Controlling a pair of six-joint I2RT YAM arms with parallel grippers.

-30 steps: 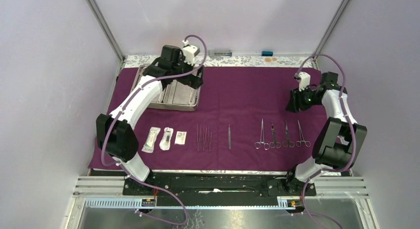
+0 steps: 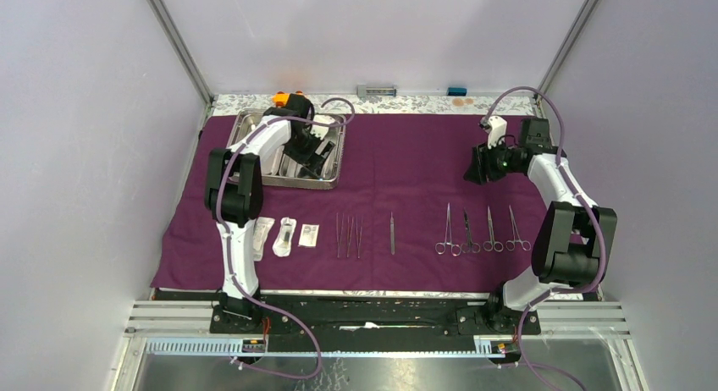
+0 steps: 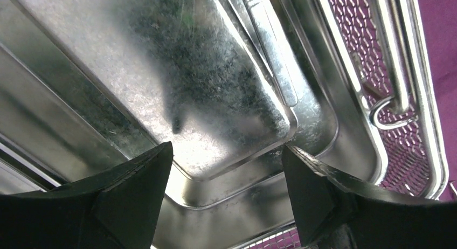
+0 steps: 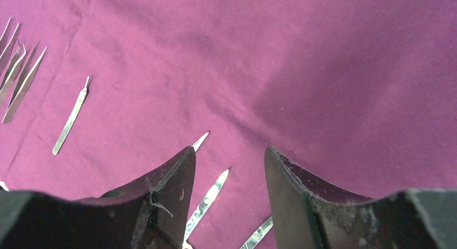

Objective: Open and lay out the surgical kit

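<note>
In the top view the metal tray (image 2: 292,183) lies at the back left of the purple cloth. My left gripper (image 2: 317,166) is over its right side. Seen from the left wrist, that gripper is open with nothing between its fingers; a slim flat metal instrument (image 3: 276,60) lies along a ridge of the tray (image 3: 205,92). My right gripper stands open and empty above the cloth, behind the row of scissor-like instruments (image 2: 471,234). Several tweezers (image 2: 349,237) and a thin metal handle (image 2: 392,234) are laid out on the cloth.
Three sealed packets, among them a small square one (image 2: 308,235), lie in front of the tray. A blue box (image 2: 457,91) and a grey object (image 2: 376,90) sit on the back edge. The cloth's centre is clear.
My left gripper has come forward, lower over the tray.
</note>
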